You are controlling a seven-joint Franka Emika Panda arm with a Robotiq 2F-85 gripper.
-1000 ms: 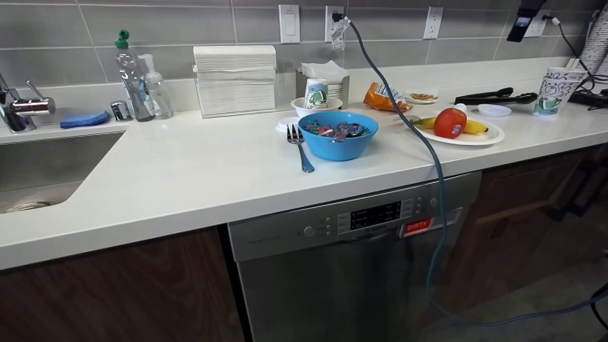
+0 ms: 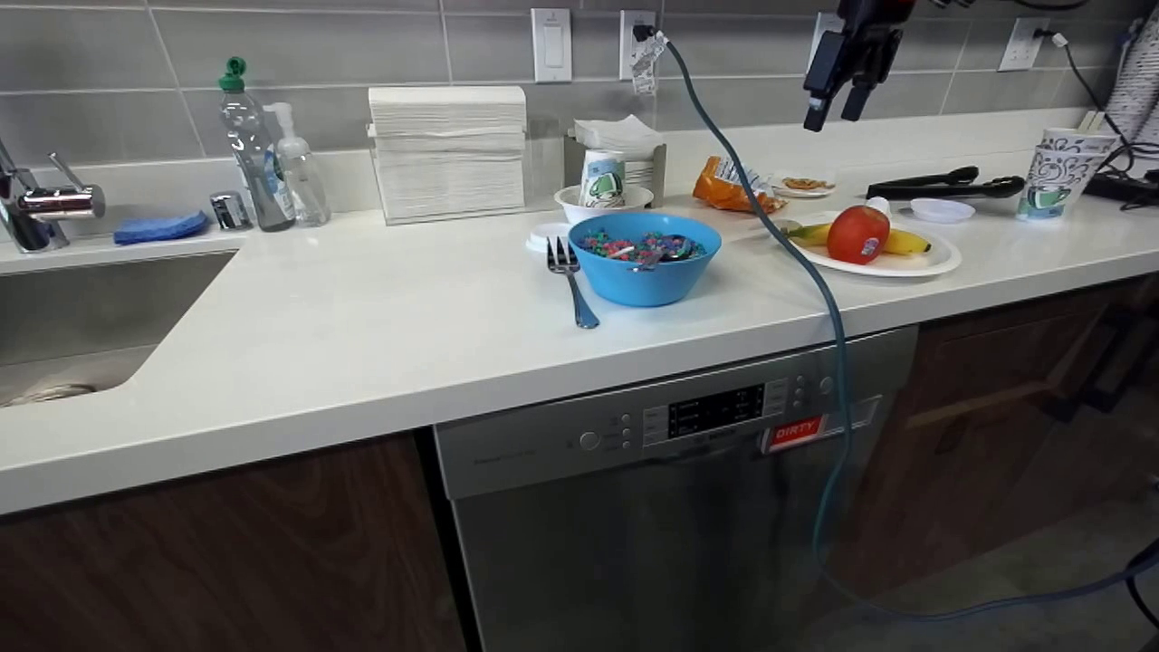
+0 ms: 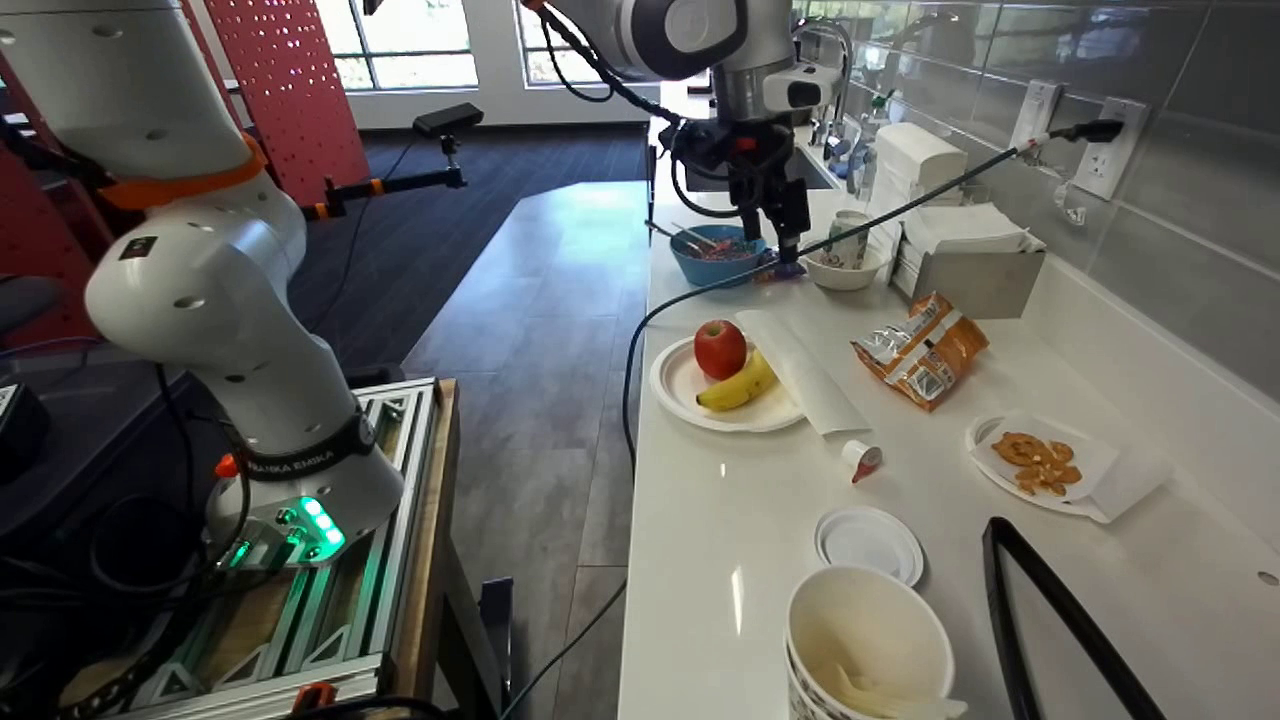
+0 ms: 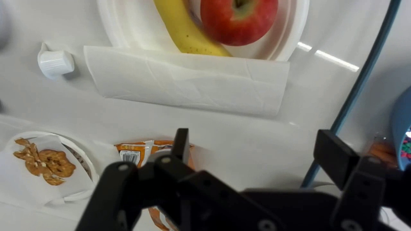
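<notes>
High above the counter, my gripper stands open with nothing between its fingers. In the wrist view its dark fingers are spread wide over bare counter. Below it, on one side, a white plate holds a red apple and a yellow banana. A white paper sheet lies along the plate's edge, partly over the banana. An orange snack bag lies near the left finger, partly hidden by it. The blue bowl holds colourful wrapped pieces, and a fork lies beside it.
A teal cable runs from the wall outlet across the counter and down its front. A cookie plate, black tongs and a paper cup stand farther along. Clear counter extends left of the fork toward the sink.
My gripper has come leftward along the wall side and a bit lower in exterior view 1, and its fingers now show. The objects on the counter have not moved.
</notes>
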